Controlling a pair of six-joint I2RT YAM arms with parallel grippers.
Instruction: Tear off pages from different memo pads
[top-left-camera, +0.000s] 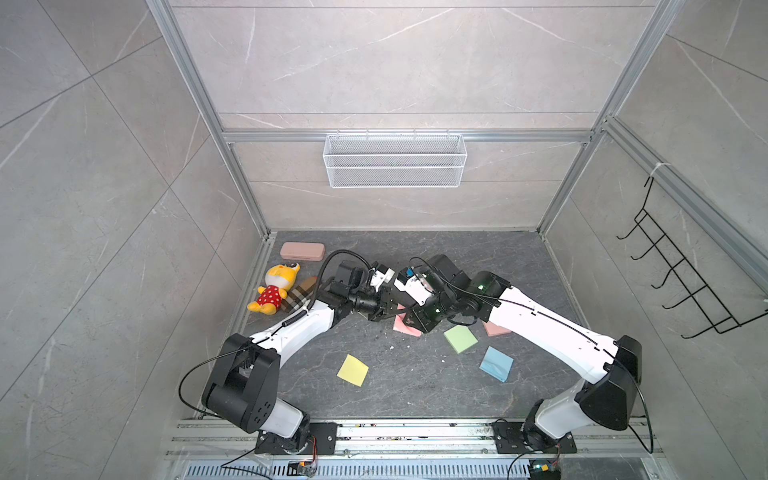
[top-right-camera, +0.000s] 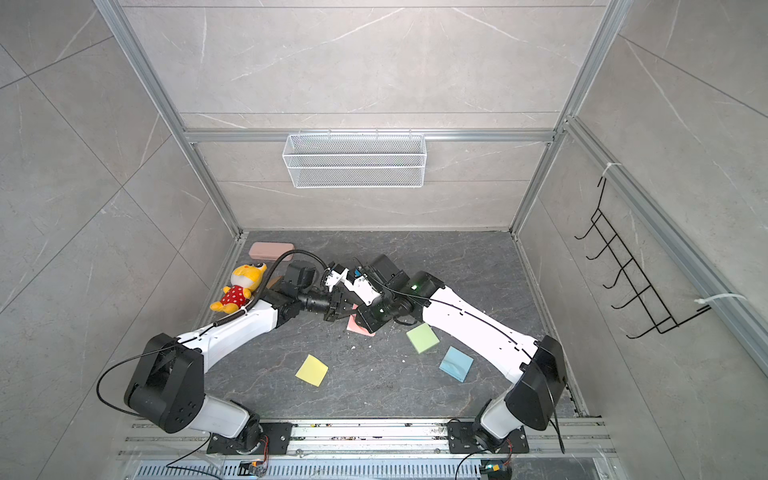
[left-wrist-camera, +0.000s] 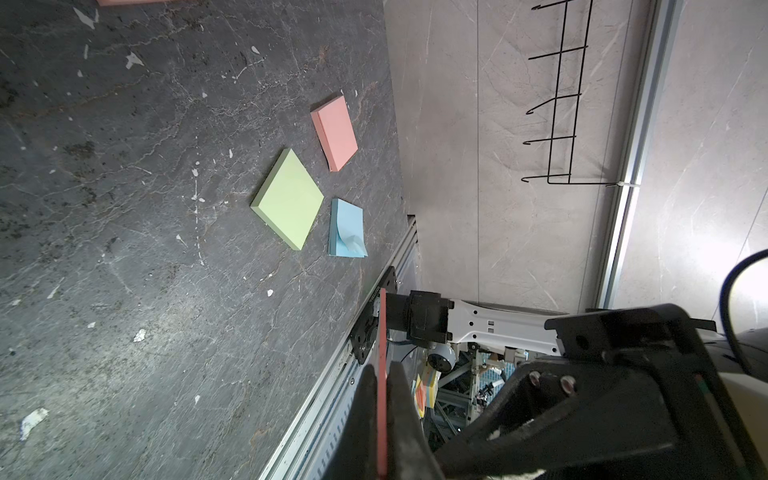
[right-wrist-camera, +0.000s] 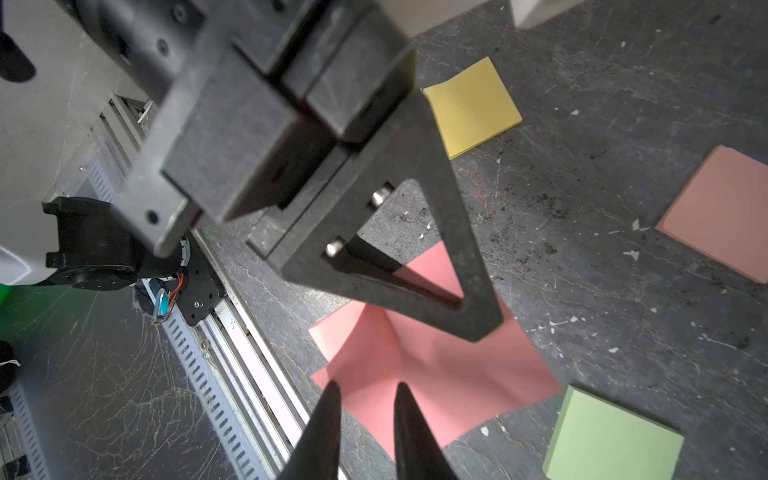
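Observation:
Both grippers meet over the table's middle at a pink memo pad (top-left-camera: 405, 325). My left gripper is shut, a thin pink strip showing edge-on between its fingers. In the right wrist view a pink sheet (right-wrist-camera: 448, 372) hangs curled in front of my right gripper, which stands open; a dark finger frame crosses the sheet. A green pad (top-left-camera: 461, 337), a blue pad (top-left-camera: 496, 364) with a lifted sheet, a second pink pad (left-wrist-camera: 334, 132) and a yellow pad (top-left-camera: 353, 369) lie apart on the table.
A plush toy (top-left-camera: 276, 289) and a pink case (top-left-camera: 302, 250) are at the back left. A wire basket (top-left-camera: 393, 160) hangs on the back wall, a hook rack (top-left-camera: 680, 272) on the right wall. The back right of the table is clear.

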